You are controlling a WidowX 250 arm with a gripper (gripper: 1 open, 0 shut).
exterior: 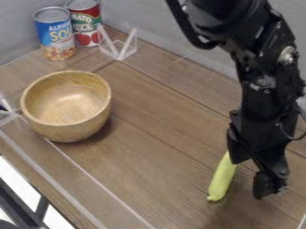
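My black gripper (252, 168) hangs low at the right of the camera view, its fingers apart and pointing down. Just left of and beneath it, a long pale yellow-green object (220, 182) lies on the wooden table, its upper end near or behind the left finger. Nothing visible is held between the fingers. A wooden bowl (67, 112) stands on the left part of the table.
An Alphabet soup can (55, 38) and a red tomato can (88, 27) stand in the back left corner, beside clear plastic stands (120, 49). The table's middle (156, 125) is clear. A wall runs behind.
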